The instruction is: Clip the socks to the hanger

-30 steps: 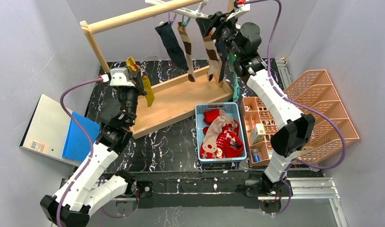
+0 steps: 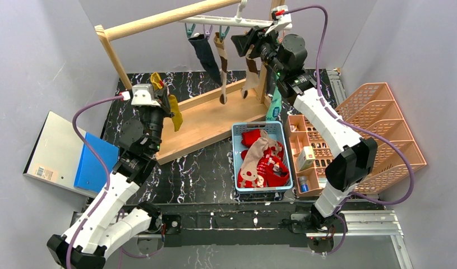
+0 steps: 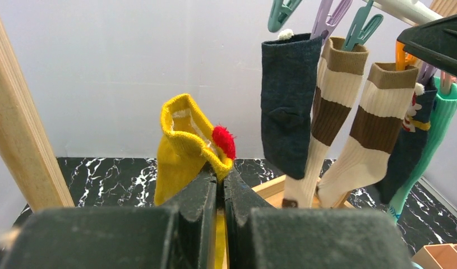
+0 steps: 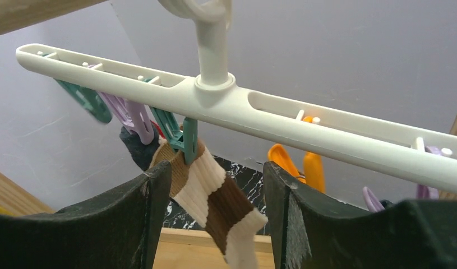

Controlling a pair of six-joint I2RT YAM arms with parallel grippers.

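Note:
My left gripper is shut on a yellow sock [image 3: 178, 145] with a red patch, below and left of the hanger. A navy sock [image 3: 287, 112], striped socks [image 3: 377, 134] and a green sock [image 3: 442, 112] hang from coloured clips on the white hanger [image 4: 327, 140]; the leftmost teal clip [image 3: 281, 12] shows no sock in its tip. My right gripper is part open at hanger height, with no object held between its fingers; a striped sock [image 4: 203, 196] hangs beyond them.
A wooden frame [image 2: 158, 19] carries the hanger over a wooden tray [image 2: 181, 140]. A blue basket [image 2: 237, 185] of red and beige socks stands front centre, beside an orange organiser [image 2: 383, 112]. Folders [image 2: 94, 157] lie at the left.
The hanger bar has swung from tilted to more level, with its socks shifting. My right gripper has moved slightly; the left one holding the yellow sock is nearly still.

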